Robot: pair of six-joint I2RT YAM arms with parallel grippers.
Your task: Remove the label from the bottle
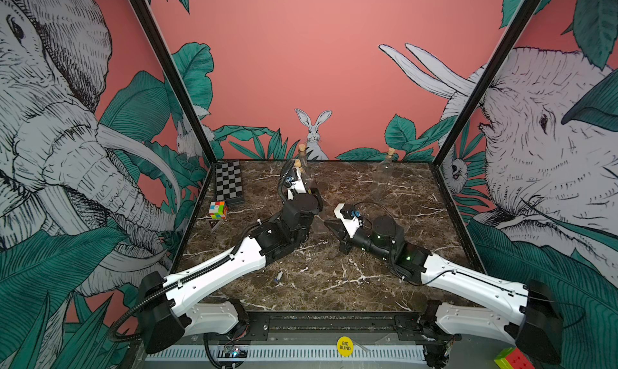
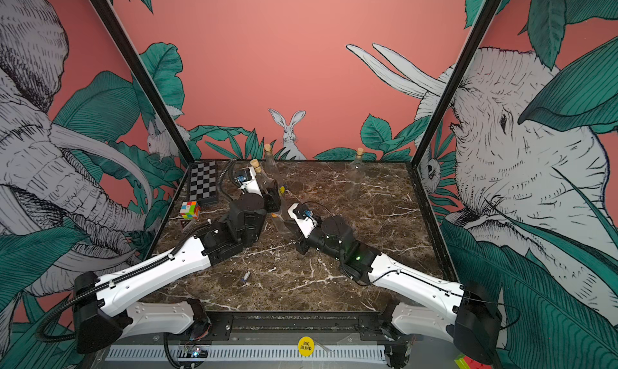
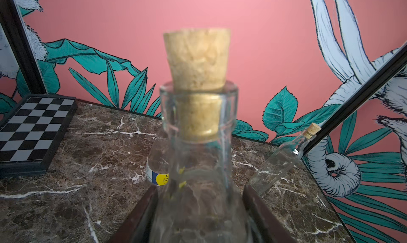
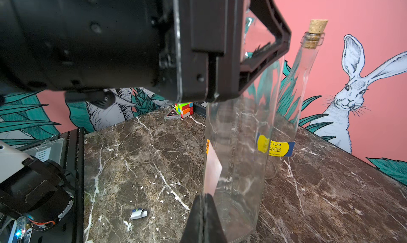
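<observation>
A clear glass bottle with a cork stands in front of me, my left gripper shut on its neck; the left wrist view shows its fingers around the glass. On the bottle's side, in the right wrist view, is a pale label with a little orange, partly standing away from the glass. My right gripper is shut, its tips at the lower end of that label; whether it pinches any of it I cannot tell.
Behind stands a bottle with a yellow-blue label, another bottle at back right. A chessboard and puzzle cube lie at left. Small white scraps and a white piece lie on the front tabletop.
</observation>
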